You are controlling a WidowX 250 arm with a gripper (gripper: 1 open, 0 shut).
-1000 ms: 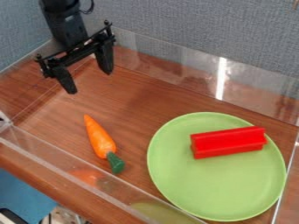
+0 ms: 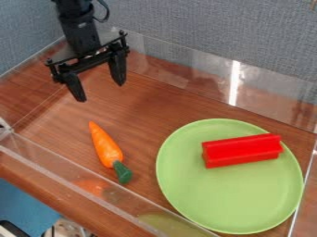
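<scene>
My black gripper (image 2: 96,83) hangs open over the back left of the wooden table, its two fingers spread with nothing between them. An orange carrot with a green top (image 2: 107,146) lies on the table below and a little right of it. A green plate (image 2: 198,199) fills the right front, and a red rectangular block (image 2: 242,150) rests on it.
Clear plastic walls edge the table (image 2: 168,97), one along the front left and one at the back before a grey padded backdrop. The middle and back of the table are bare.
My gripper has shifted very slightly over the last second. The carrot, plate and red block are unmoved.
</scene>
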